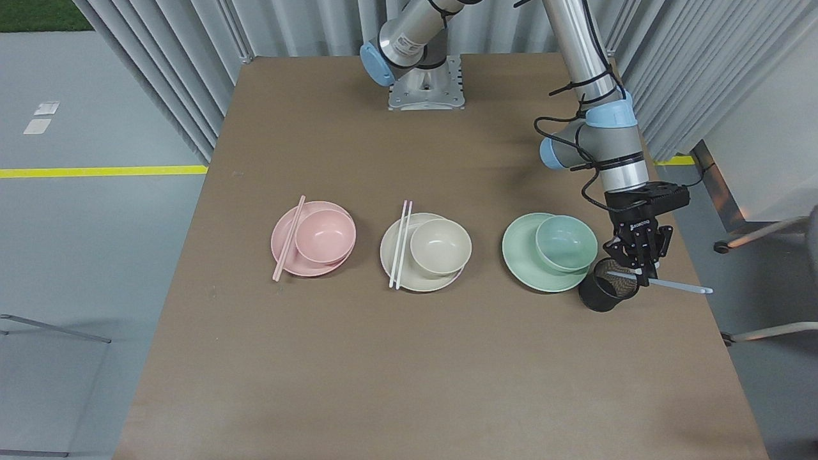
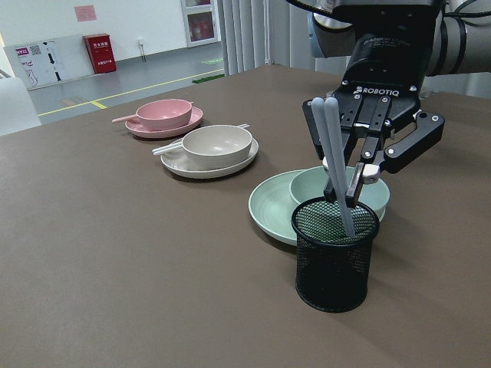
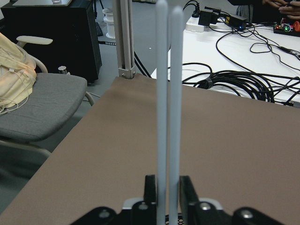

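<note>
My gripper (image 1: 644, 268) is shut on a pair of pale blue-grey chopsticks (image 2: 334, 153), held with their lower ends inside the black mesh cup (image 2: 332, 268) beside the green plate (image 1: 529, 264) and green bowl (image 1: 565, 244). In the wrist view the chopsticks (image 3: 175, 117) run upward between the fingers. A pink plate (image 1: 310, 266) with pink bowl (image 1: 326, 234) and chopsticks (image 1: 288, 238), and a white plate (image 1: 425, 281) with white bowl (image 1: 441, 246) and chopsticks (image 1: 401, 244), stand to the left.
The brown table (image 1: 429, 360) is clear in front of the dishes and behind them toward the robot's base (image 1: 425, 96). The mesh cup stands near the table's right edge. Chairs and a white table with cables are beyond the edge.
</note>
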